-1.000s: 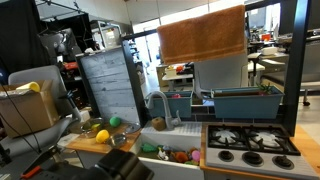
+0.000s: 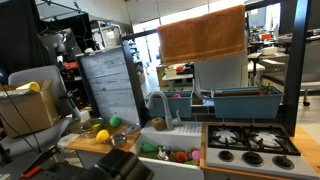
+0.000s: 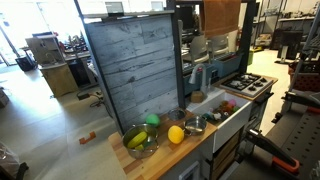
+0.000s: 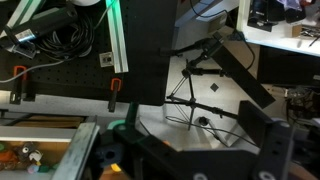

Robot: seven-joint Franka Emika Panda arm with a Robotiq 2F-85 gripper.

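Note:
In the wrist view my gripper stands open, its dark fingers [image 4: 272, 145] wide apart at the bottom of the picture. Nothing shows between them; beyond lie the floor and a black tripod-like stand [image 4: 202, 90]. Neither exterior view shows the gripper clearly. On the wooden counter are a yellow ball [image 3: 176, 134], a green ball [image 3: 153, 121] and a metal pot [image 3: 140, 140] with yellow and green things inside. A white sink basin [image 2: 150, 157] holds several small coloured items [image 2: 181, 156].
A grey faucet [image 2: 158, 106] rises behind the sink. The stove [image 2: 252, 146] sits to its right, with a blue planter-like box [image 2: 237, 107] behind it. An orange-brown cloth [image 2: 202, 36] hangs overhead. A grey plank panel [image 3: 139, 72] stands behind the counter.

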